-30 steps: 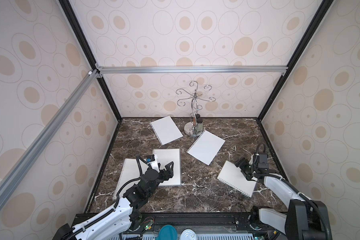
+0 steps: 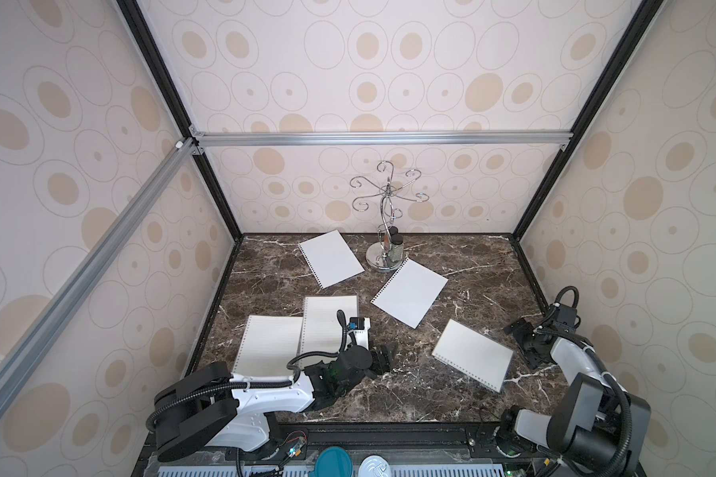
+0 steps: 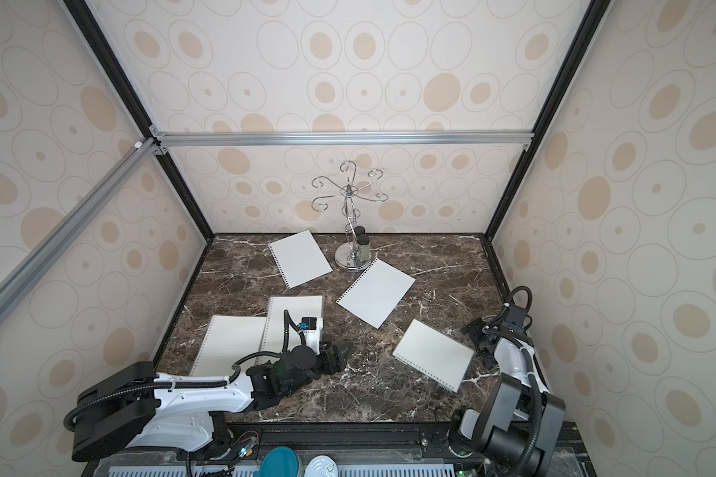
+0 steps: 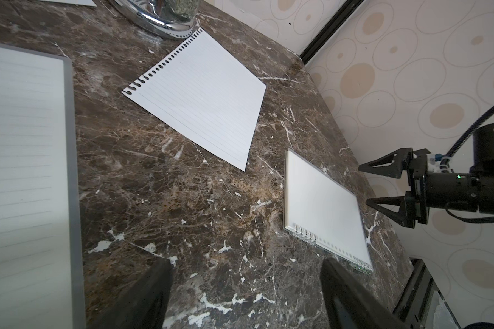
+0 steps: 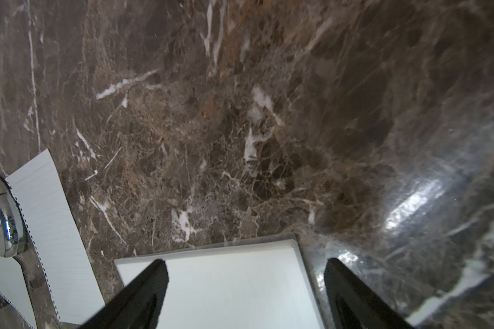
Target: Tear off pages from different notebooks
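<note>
On the right of the table lies a spiral notebook [image 2: 473, 353], its blank cover page flat. Two more notebooks lie at the left, one [image 2: 267, 343] at the outer side and one [image 2: 330, 318] partly behind the left arm. Sheets with punched edges rest behind: one [image 2: 410, 292] in the middle and one [image 2: 331, 259] farther back. My left gripper is open, empty, above bare table between the left notebooks and the right one. At the right notebook's outer side hangs my right gripper, its fingers apart, nothing between them.
A chrome stand [image 2: 386, 254] with curled arms and small jars stands at the back, close to the sheets. Patterned walls enclose the table on the sides and back. Bare marble [image 2: 485, 278] shows at the back right.
My left gripper has moved right, off the left notebooks. The right one has swung from over the right notebook to beyond its outer side. Notebooks and sheets look unmoved.
</note>
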